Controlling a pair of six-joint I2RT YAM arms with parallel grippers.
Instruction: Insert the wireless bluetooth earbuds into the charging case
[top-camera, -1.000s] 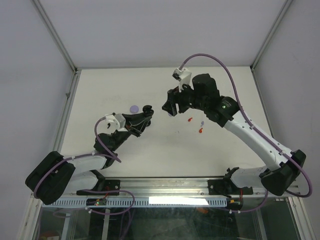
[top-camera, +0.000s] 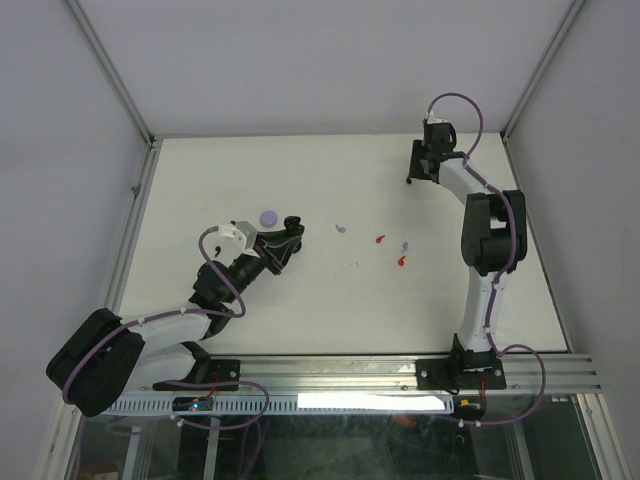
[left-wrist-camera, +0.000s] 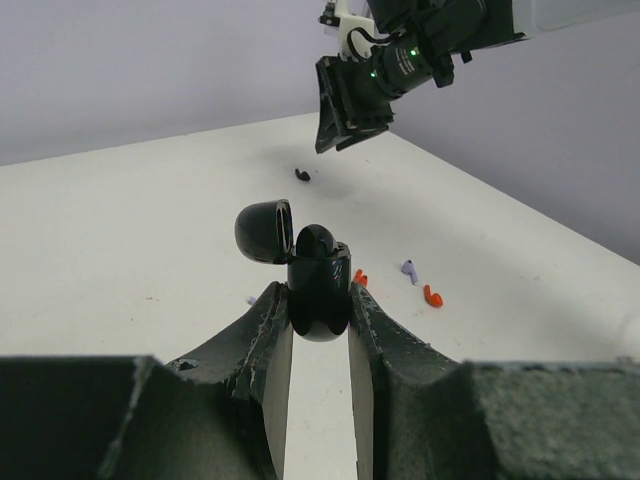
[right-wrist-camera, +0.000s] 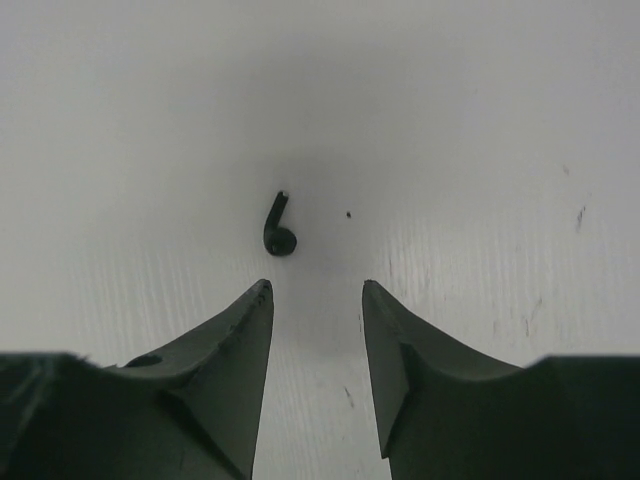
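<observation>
A black charging case (left-wrist-camera: 318, 290) is pinched by my left gripper, held up above the table. Its lid (left-wrist-camera: 264, 232) stands open to the left. A rounded black shape (left-wrist-camera: 315, 241) shows in the case's opening; whether it is an earbud I cannot tell. Toward the back right of the table lies a black earbud (right-wrist-camera: 280, 240), its stem pointing away in the right wrist view. My right gripper is above the table near that earbud, fingers apart and nothing between them. The earbud appears just beyond the fingertips, left of their middle.
Two red earbuds (top-camera: 380, 239) and two bluish-purple earbuds (top-camera: 405, 246) lie scattered over the table's middle and right. A round purple case (top-camera: 268, 217) sits behind my left gripper. Around the black earbud the white table (top-camera: 350, 170) is clear.
My right arm has swung away from beside the left gripper to the back right and appears lower there. The left gripper and the case have barely moved.
</observation>
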